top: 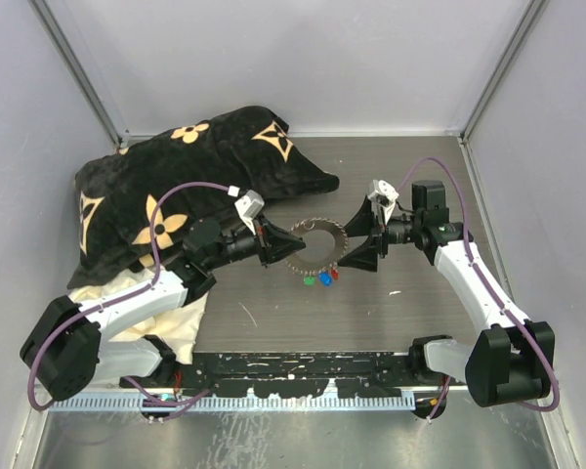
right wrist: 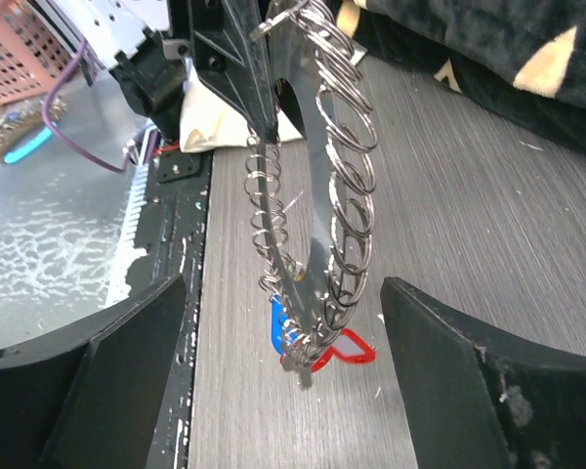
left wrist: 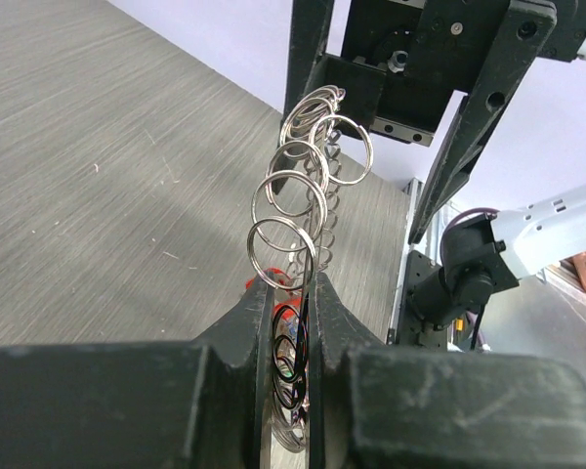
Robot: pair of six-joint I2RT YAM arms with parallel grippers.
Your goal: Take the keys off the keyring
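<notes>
A large keyring [top: 328, 224], a metal band with many coiled rings, hangs from my left gripper [top: 288, 244], which is shut on it. In the left wrist view silver and black rings [left wrist: 291, 205] run up between the dark fingers. My right gripper [top: 364, 242] stands open at the ring's right side; in the right wrist view the coiled band [right wrist: 344, 195] lies between and beyond its fingers. Behind it show blue [top: 325, 278], red [top: 334, 274] and green [top: 309, 280] pieces low by the ring.
A black patterned blanket [top: 166, 166] fills the back left, over a cream cloth [top: 176, 322]. A dark rail [top: 273, 371] edges the front. The wooden floor [top: 410, 303] is mostly clear at centre and right.
</notes>
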